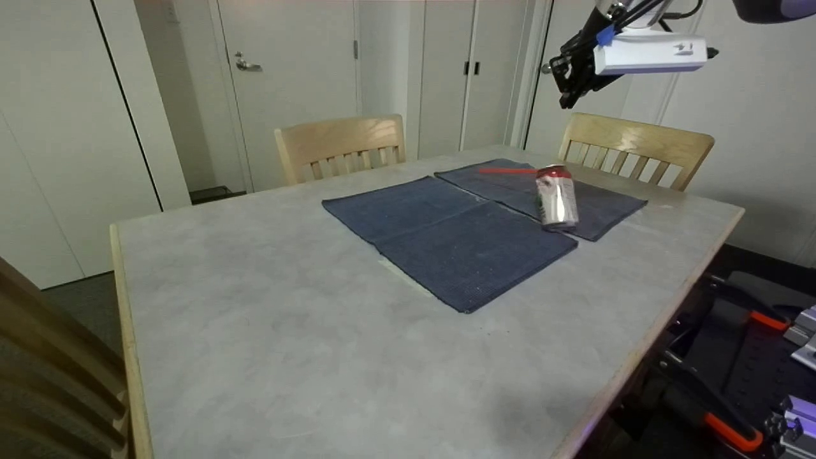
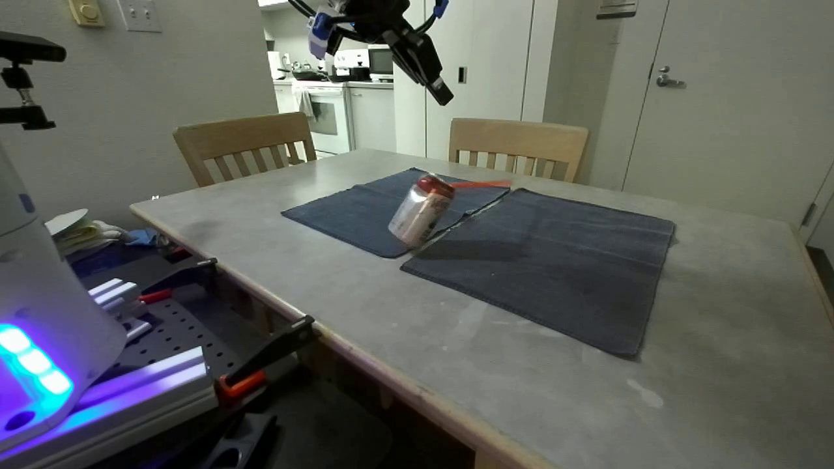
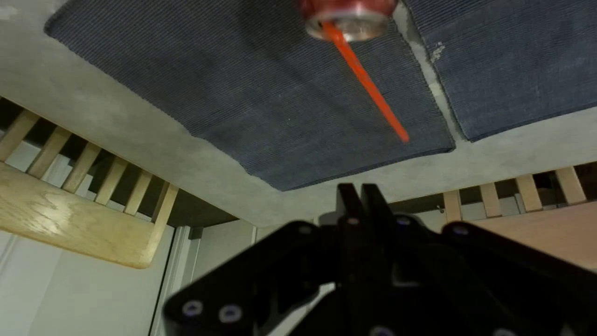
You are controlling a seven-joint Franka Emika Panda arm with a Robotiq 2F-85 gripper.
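Note:
A silver can with a red top (image 1: 558,199) leans over at the mat edges, its bottom rim low and its top toward the far side; in exterior view 2 (image 2: 422,211) the tilt is plain. A red straw (image 3: 369,89) sticks out of the can's mouth, its free end reaching away over the mat and clear of my fingers. High above the table hangs my gripper (image 1: 567,101), apart from can and straw. In the wrist view the fingers (image 3: 348,204) are nearly together, and nothing shows between them.
Two dark blue mats, one nearer (image 1: 466,252) and one farther (image 2: 356,207), lie on the grey table (image 1: 291,329). Wooden chairs (image 1: 340,141) stand along its far sides. Clamps (image 2: 266,352) grip the table edge by the robot base. The rest of the tabletop is clear.

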